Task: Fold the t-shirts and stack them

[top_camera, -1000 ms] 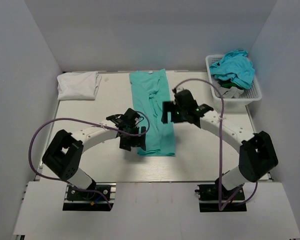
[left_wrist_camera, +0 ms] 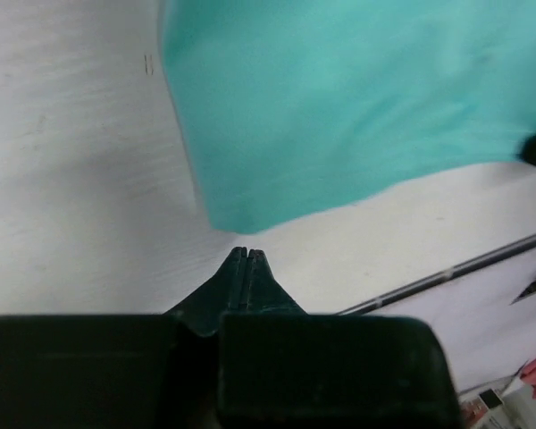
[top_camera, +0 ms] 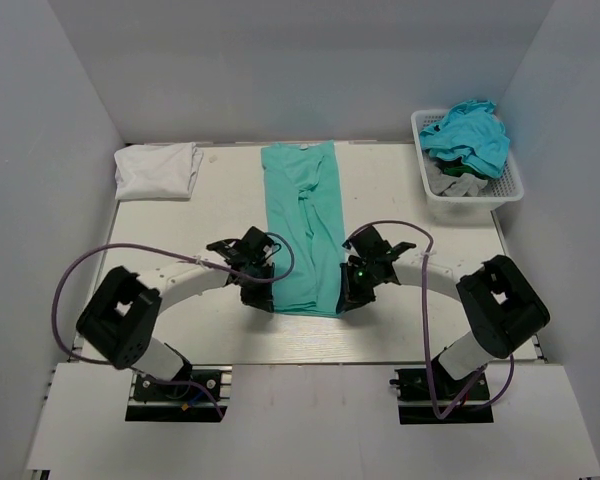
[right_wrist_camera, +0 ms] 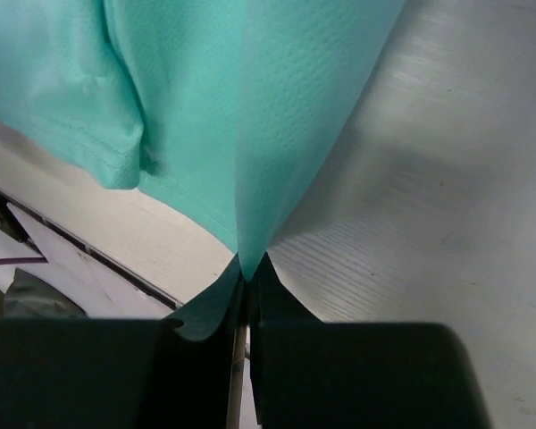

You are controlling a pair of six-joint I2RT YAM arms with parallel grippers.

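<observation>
A teal t-shirt (top_camera: 293, 180) lies lengthwise down the middle of the table, with creases running along it and its near hem toward the front. In the left wrist view my left gripper is shut with nothing between its tips; the shirt's near left corner (left_wrist_camera: 237, 214) lies just beyond them, apart from them. The right wrist view shows my right gripper shut on the shirt's near right corner, with the cloth (right_wrist_camera: 281, 125) drawn to a point between the fingers. From above, both grippers flank the near hem.
A white basket (top_camera: 521, 185) holding crumpled clothes (top_camera: 468, 138) stands at the back right. At the back left lies a folded white cloth (top_camera: 155, 172). The table (top_camera: 215, 335) is bare on both sides of the shirt, and its front edge is close to the hem.
Both grippers have gone from open to shut. The right one came down and toward the front onto the shirt corner; the left one shifted slightly left.
</observation>
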